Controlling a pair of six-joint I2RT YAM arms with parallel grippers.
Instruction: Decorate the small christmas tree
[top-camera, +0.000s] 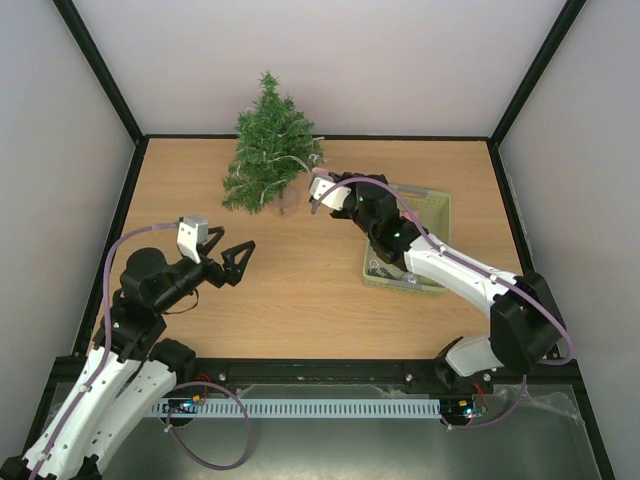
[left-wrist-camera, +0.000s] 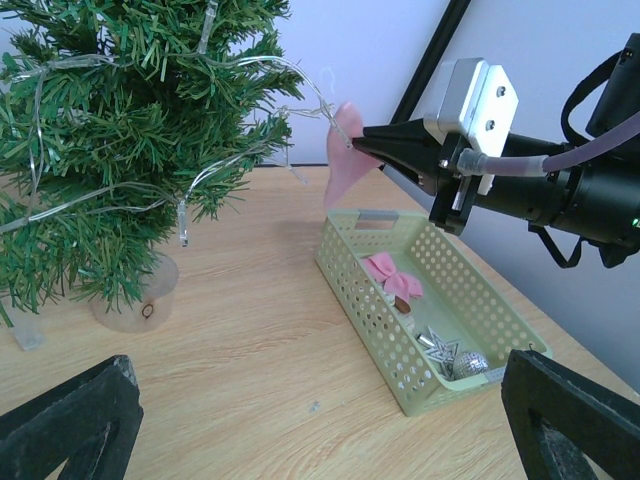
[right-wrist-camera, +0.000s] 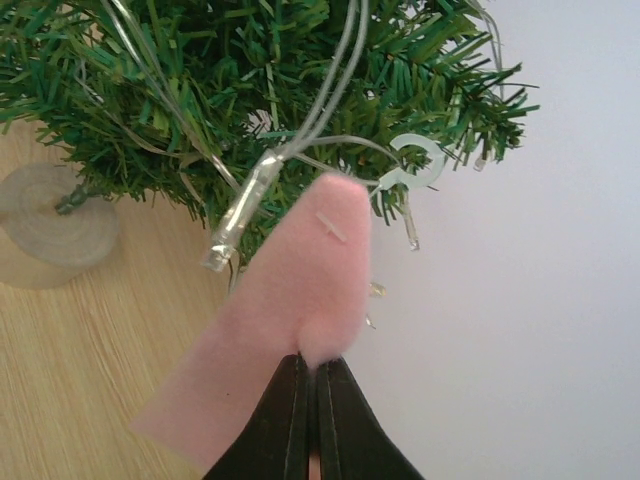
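Note:
The small green tree (top-camera: 268, 140), strung with clear wire lights, stands at the back on a round clear base (right-wrist-camera: 55, 245). My right gripper is shut on a pink felt piece at the tree's right side; in the right wrist view the felt lies just in front of branches, a light bulb and a small white hook (right-wrist-camera: 428, 160). Whether it hangs on anything cannot be told. My left gripper (top-camera: 236, 255) stands open at the front left, tree and basket beyond it, nothing between its fingers.
A pale green basket (left-wrist-camera: 370, 340) to the right of the tree holds a pink bow (left-wrist-camera: 395, 275), silver ornaments (left-wrist-camera: 468, 362) and other small items. The front middle of the wooden table is clear. Walls enclose the back and sides.

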